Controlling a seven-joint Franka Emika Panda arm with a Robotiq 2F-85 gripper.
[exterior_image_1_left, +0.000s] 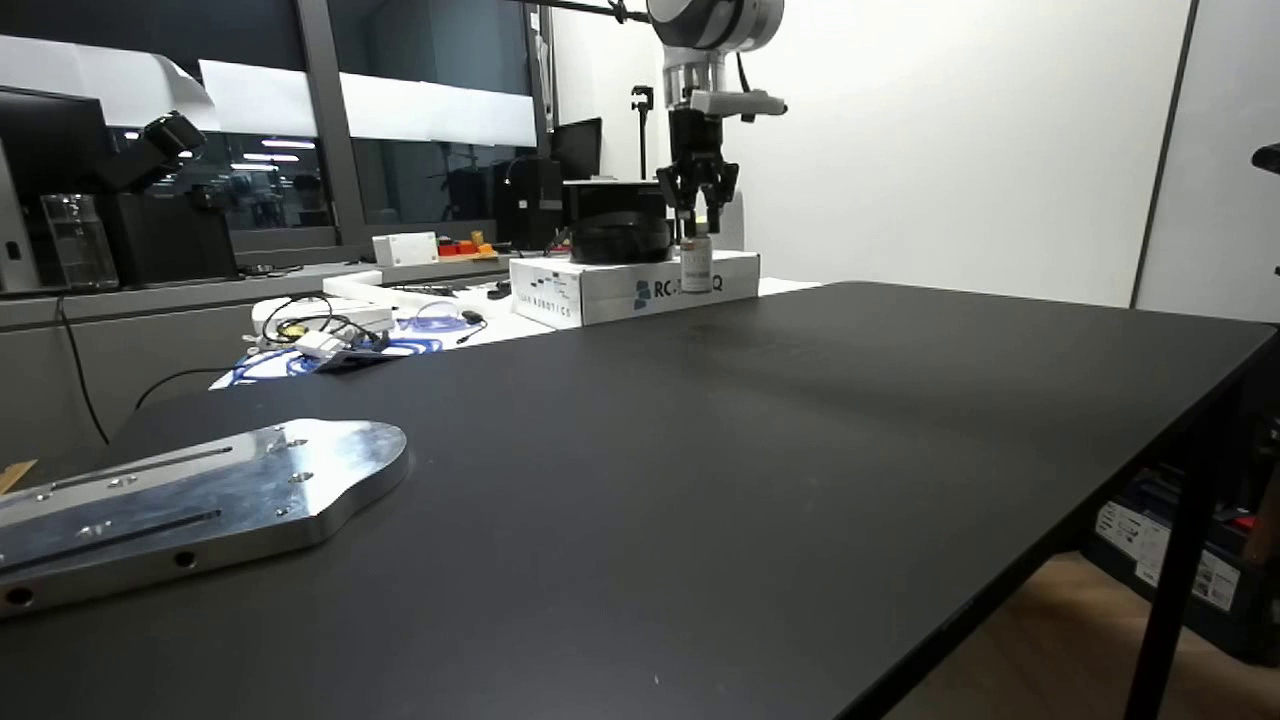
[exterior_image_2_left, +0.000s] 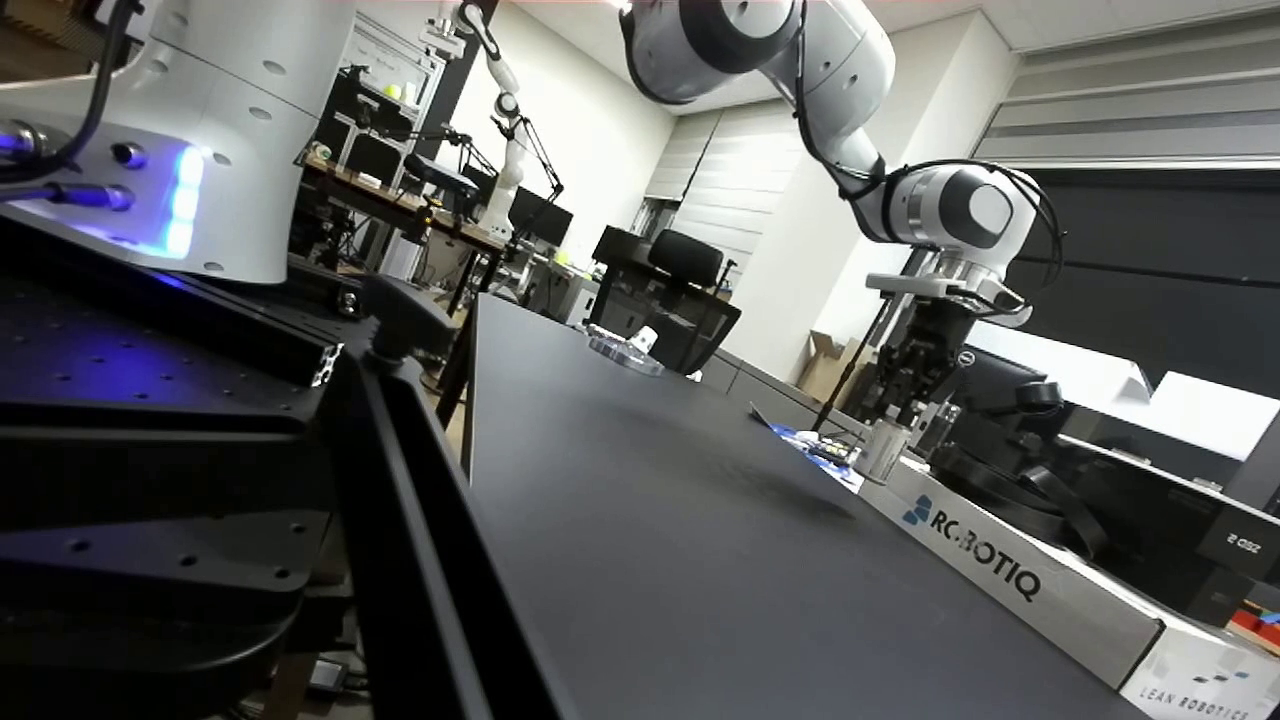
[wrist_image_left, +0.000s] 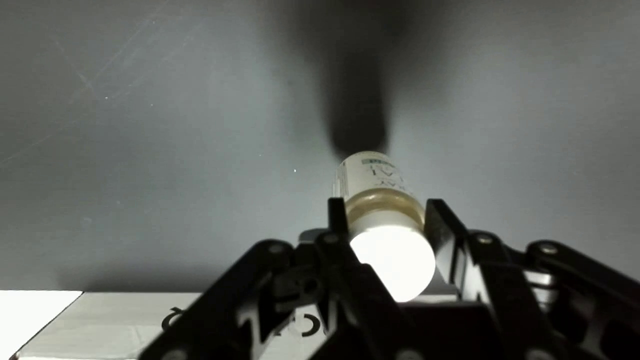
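A small bottle with a white cap and a pale label is held near its cap between the two black fingers of my gripper, seen from above in the wrist view. In exterior view 1 the bottle hangs upright under the gripper, raised off the black table and in front of the Robotiq box. The second exterior view also has the bottle below my gripper, over the table's far side. My gripper is shut on it.
The white Robotiq box lies along the table's far edge, with black gear on top. A metal plate rests at the near left. Cables clutter the bench behind. Most of the black tabletop is bare.
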